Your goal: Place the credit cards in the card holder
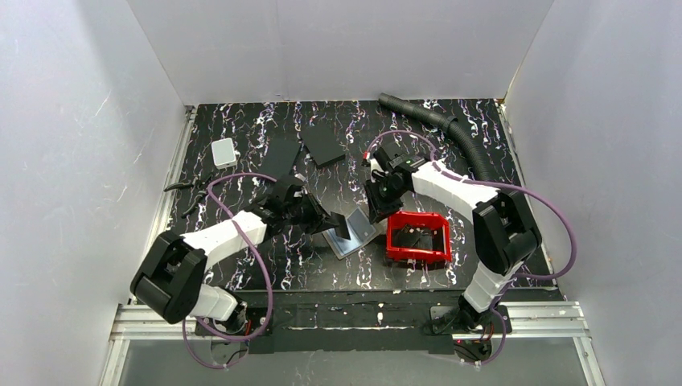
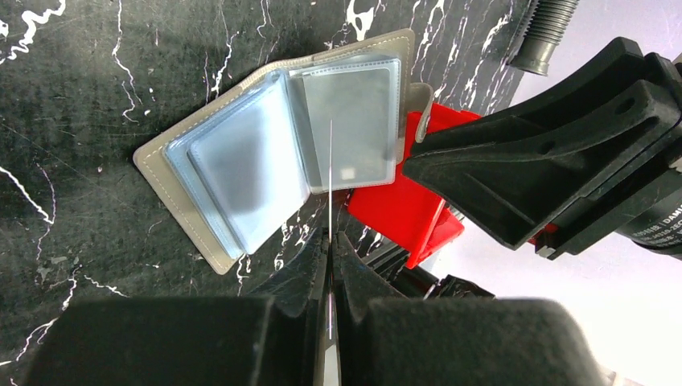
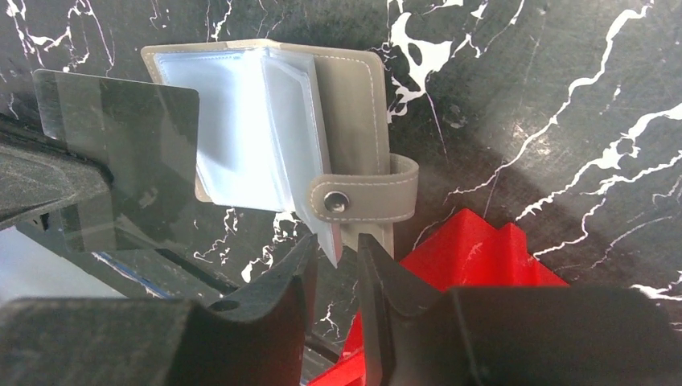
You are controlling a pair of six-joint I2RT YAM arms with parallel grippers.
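The open card holder (image 2: 173, 153), beige with clear bluish sleeves, lies on the dark marbled table. My left gripper is shut on a thin dark see-through card, which appears edge-on in the left wrist view and stands over the holder's left sleeves. My right gripper is part open at the holder's right side. Between its fingertips, in the right wrist view, the lower corner of the raised sleeve pages (image 3: 301, 129) shows; contact cannot be told. The holder's snap strap (image 3: 366, 197) lies just beyond these fingertips.
A red basket (image 1: 418, 256) with dark items stands close to the holder's right. Black flat boxes (image 1: 322, 146), a white box (image 1: 224, 153) and a black hose (image 1: 434, 117) lie farther back. The table's front left is clear.
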